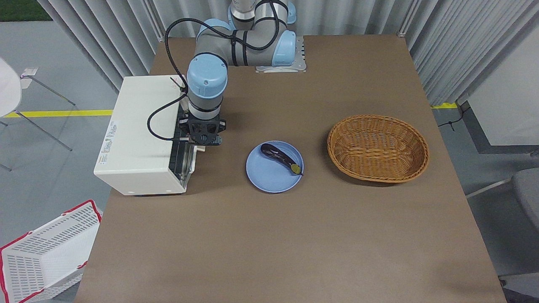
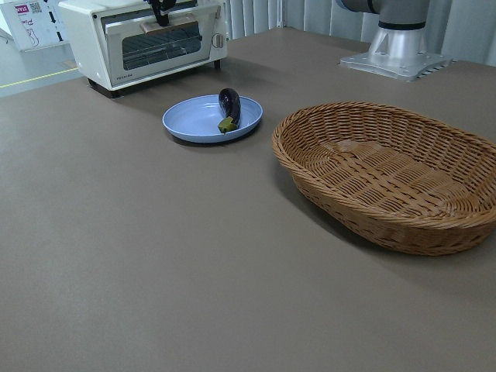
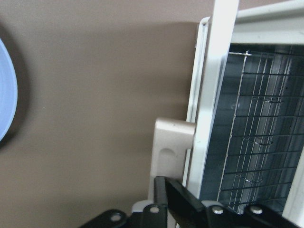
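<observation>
A white toaster oven sits on the left of the table, its glass door partly tilted out with a beige handle. My gripper is at that handle; in the wrist view its black body covers the handle's lower end, and I cannot tell how its fingers stand. An eggplant lies on a blue plate to the right of the oven. In the wrist view the oven's wire rack shows beside the door.
A wicker basket stands right of the plate. The front of the table is clear. The robot's base is at the back. A white crate stands off the table at the lower left.
</observation>
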